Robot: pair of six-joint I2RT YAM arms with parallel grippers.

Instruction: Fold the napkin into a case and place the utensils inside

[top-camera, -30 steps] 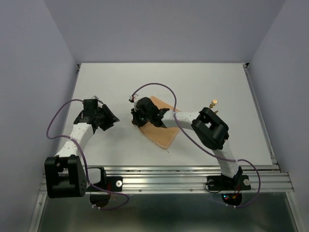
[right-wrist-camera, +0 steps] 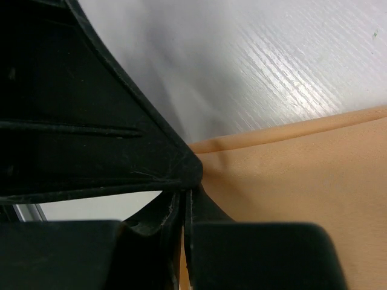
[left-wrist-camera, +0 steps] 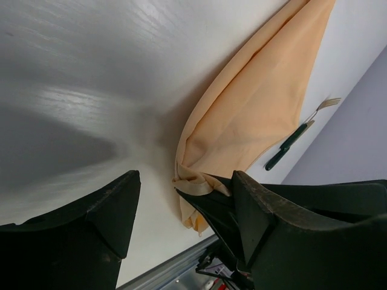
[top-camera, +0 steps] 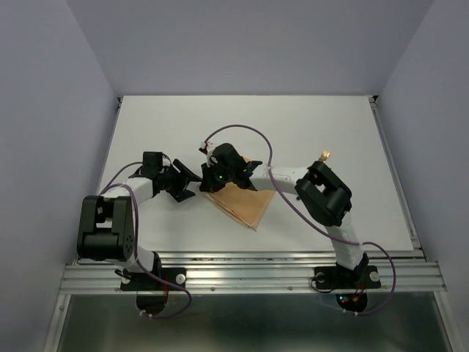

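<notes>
An orange napkin (top-camera: 245, 209) lies mid-table with a long folded edge, seen in the left wrist view (left-wrist-camera: 254, 103) running up from a bunched end. My right gripper (top-camera: 208, 182) is shut on that left end of the napkin, whose cloth (right-wrist-camera: 302, 181) spreads beside it. My left gripper (top-camera: 189, 182) stands open just left of that held end; in the left wrist view its fingers are apart around the bunched cloth. A fork (left-wrist-camera: 326, 104) and a green-handled utensil (left-wrist-camera: 285, 147) lie beyond the napkin, at the right side in the top view, partly behind the right arm.
The white table (top-camera: 161, 117) is otherwise clear at the back and around the napkin. Rails run along its front edge, with grey walls at the sides and back. The right arm reaches across the napkin from the front right.
My left gripper has moved right toward the napkin's held end over the last second. The right gripper has shifted slightly and keeps hold of the cloth.
</notes>
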